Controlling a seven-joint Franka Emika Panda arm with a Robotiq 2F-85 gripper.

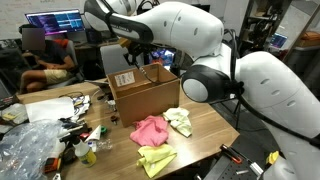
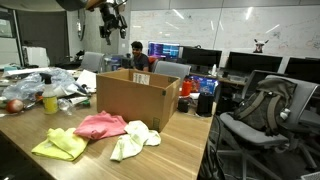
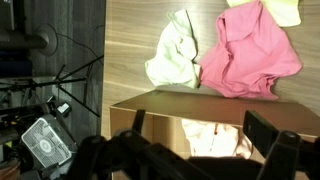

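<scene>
A brown cardboard box (image 2: 137, 98) stands on the table. My gripper is above it, open, with nothing between its fingers. A pale cloth (image 3: 215, 139) shows inside the box in the wrist view, partly covered by the gripper. In front of the box lie a pink cloth (image 1: 150, 131), a yellow cloth (image 1: 157, 160) and a whitish-green cloth (image 1: 178, 120). Exterior view 2 has the gripper (image 2: 113, 33) high over the box, apart from it.
On the table's left are clear plastic bags (image 1: 35, 140), a yellow-labelled bottle (image 1: 85, 154) and small clutter. A black cup (image 2: 205, 104) stands behind the box. The wood around the cloths is clear. A person (image 1: 45, 62) sits behind the table.
</scene>
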